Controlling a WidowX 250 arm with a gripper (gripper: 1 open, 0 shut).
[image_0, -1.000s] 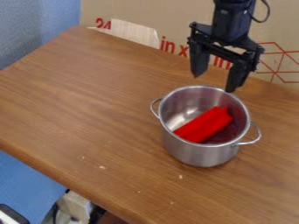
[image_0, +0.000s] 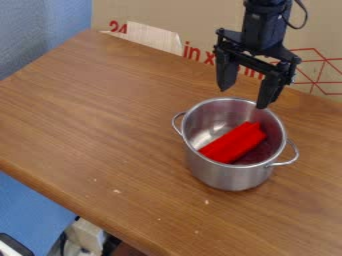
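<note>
A black robot gripper (image_0: 246, 87) hangs open above the back of a steel pot (image_0: 222, 176), its fingers spread apart with nothing visible between them. Inside the pot lies a red oblong block (image_0: 233, 142), tilted diagonally on the bottom. The pot has wire handles at both sides and stands on the wooden table toward the right.
The wooden table (image_0: 83, 120) is clear to the left and in front of the pot. A printed panel (image_0: 197, 30) stands along the back edge. A blue surface (image_0: 30, 195) lies below the table's front-left edge.
</note>
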